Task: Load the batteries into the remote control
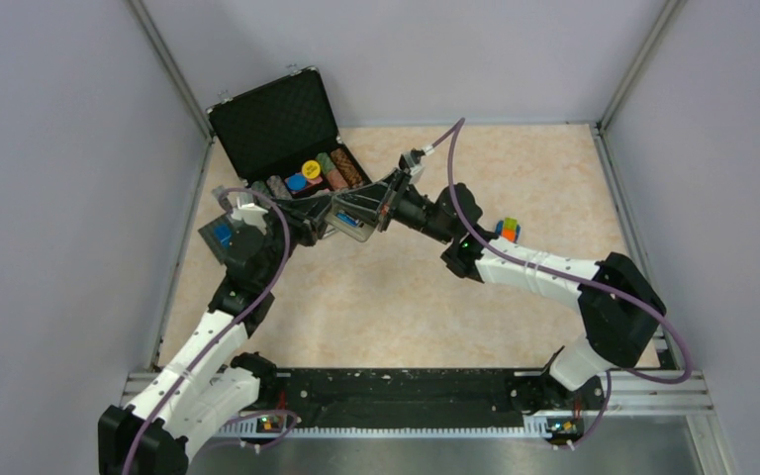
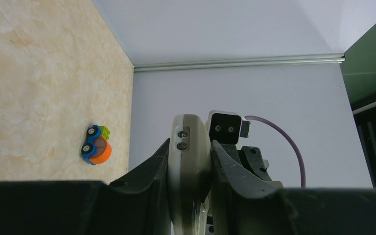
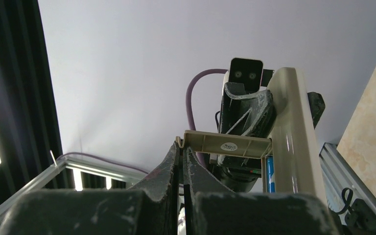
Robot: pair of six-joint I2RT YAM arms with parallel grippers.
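Note:
The beige remote control (image 1: pixel 355 228) (image 2: pixel 188 166) (image 3: pixel 293 132) is held in the air between both arms, with my left gripper shut on its body. Its battery bay faces my right wrist camera, and a blue battery (image 1: pixel 348 220) (image 3: pixel 270 174) shows inside. A beige cover-like piece (image 3: pixel 205 142) with a round sticker stands out crosswise from the remote. My right gripper is shut, its fingertips at the outer end of that piece; whether they grip it is unclear.
An open case of chips (image 1: pixel 287 139) stands at back left, a grey board (image 1: pixel 208 242) beside it. A small toy vehicle (image 1: pixel 508 230) (image 2: pixel 98 147) lies right of centre. The front middle of the table (image 1: pixel 406 317) is clear.

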